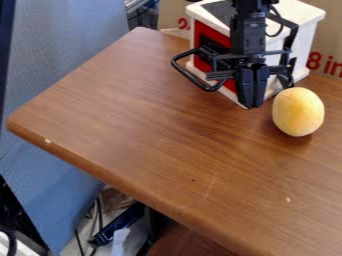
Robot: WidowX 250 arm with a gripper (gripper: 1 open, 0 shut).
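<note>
My black gripper (251, 85) hangs pointing down just in front of a white box (299, 25) with a red front (211, 38), at the back right of the table. Its fingertips are low, left of and a little above a pale yellow round object (298, 113), apart from it. Whether the fingers are open or shut is hard to make out against the dark arm and box.
The wooden table (134, 120) is clear across its left and middle. Its left and front edge drops to a blue partition (47, 170) and clutter below. A cardboard box (325, 55) stands behind.
</note>
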